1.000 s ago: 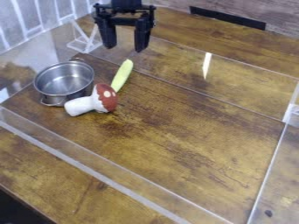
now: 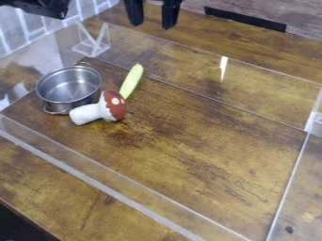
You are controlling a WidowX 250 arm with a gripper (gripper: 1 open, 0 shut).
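My black gripper (image 2: 152,17) is at the top edge, high over the back of the table and mostly out of frame, its two fingers spread open with nothing seen between them. On the wooden table (image 2: 201,174), a steel pot (image 2: 68,83) sits at the left. Just right of and below it lies a toy mushroom (image 2: 108,105) with a white stem and red spotted cap. A pale yellow-green elongated object (image 2: 132,80) lies behind the mushroom.
Clear plastic walls surround the work area, with a near strip along the lower left and a panel at the right. The middle and right of the table are bare.
My gripper has risen and moved back, up and mostly out of the top of the view. The objects on the table have not visibly moved.
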